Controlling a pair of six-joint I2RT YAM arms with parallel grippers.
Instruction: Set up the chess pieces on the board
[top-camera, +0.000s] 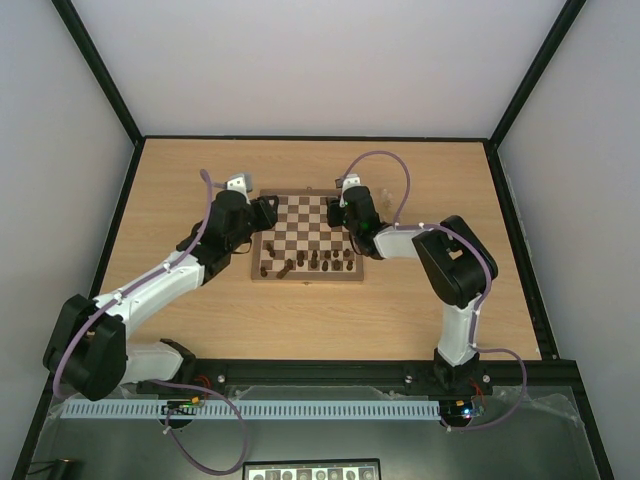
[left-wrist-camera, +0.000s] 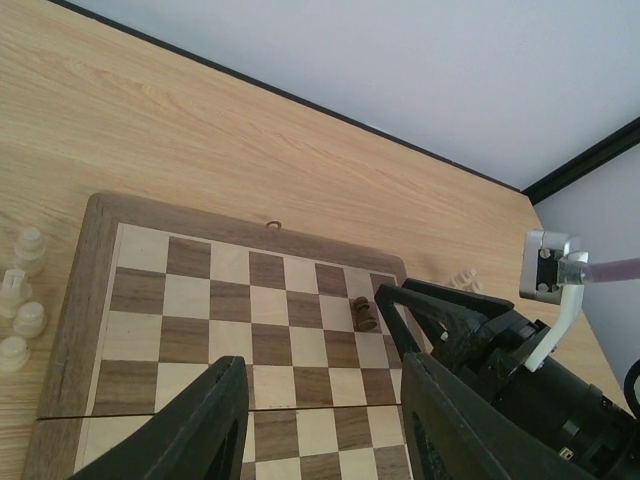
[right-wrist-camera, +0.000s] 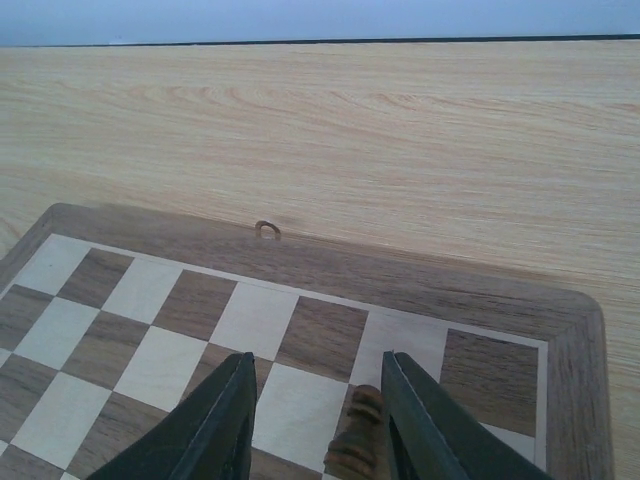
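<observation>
The chessboard (top-camera: 299, 228) lies mid-table, with several dark pieces (top-camera: 314, 259) along its near side. One dark piece (top-camera: 285, 269) there looks tipped over. Near the board's far right corner is a single dark piece (left-wrist-camera: 363, 315). My right gripper is open above that corner; the same dark piece (right-wrist-camera: 352, 440) shows close to its right finger, not gripped. Over the board's left side, my left gripper stands open, nothing between its fingers. White pieces (left-wrist-camera: 22, 300) stand off the board on the left, and more white pieces (left-wrist-camera: 465, 280) on the right.
A small loop latch (right-wrist-camera: 267, 229) sticks out from the board's far edge. Bare table (top-camera: 300, 325) lies in front of the board and behind it. In the left wrist view, the right arm (left-wrist-camera: 530, 390) covers the board's right edge.
</observation>
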